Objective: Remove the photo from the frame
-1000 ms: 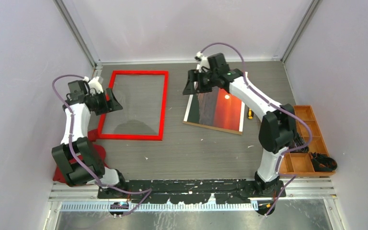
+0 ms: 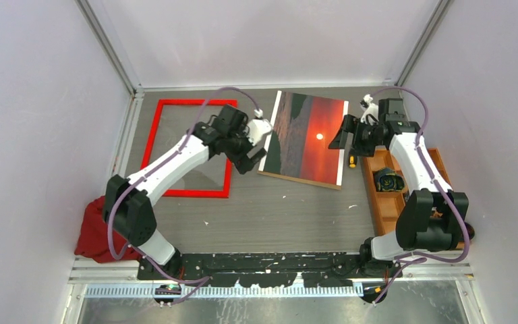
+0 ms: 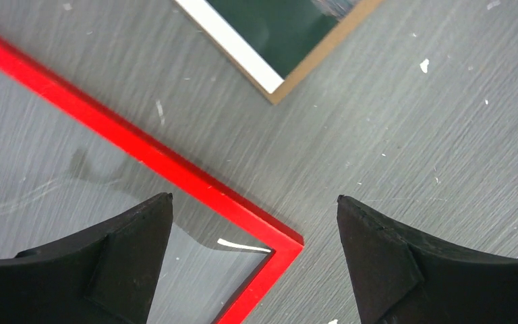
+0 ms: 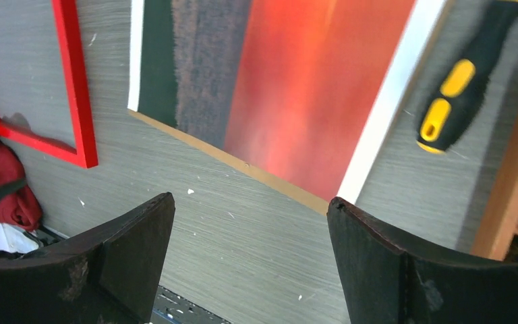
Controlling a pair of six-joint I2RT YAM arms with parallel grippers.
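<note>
A sunset photo [image 2: 303,137] with white side borders lies on a brown backing board [image 2: 303,181] in the middle of the table. To its left is the red frame [image 2: 231,152], lying flat, with a clear pane [image 2: 195,177] inside it. My left gripper [image 2: 251,160] hovers open between the frame and the photo; its wrist view shows the frame's corner [image 3: 280,246] between the fingers, untouched. Over the photo's right border my right gripper [image 2: 341,138] also stands open, empty. In the right wrist view the photo [image 4: 297,88] lies ahead of the fingertips.
A black and yellow screwdriver [image 4: 455,94] lies right of the photo. Beyond it stands a wooden organizer [image 2: 376,202] holding a tape measure [image 2: 388,180]. At the front left is a red cloth [image 2: 94,233]. The table's front middle is mostly clear.
My left gripper has swung right across the red frame toward the photo. My right gripper has moved right, from the photo's left edge to its right side. Photo and frame have stayed put.
</note>
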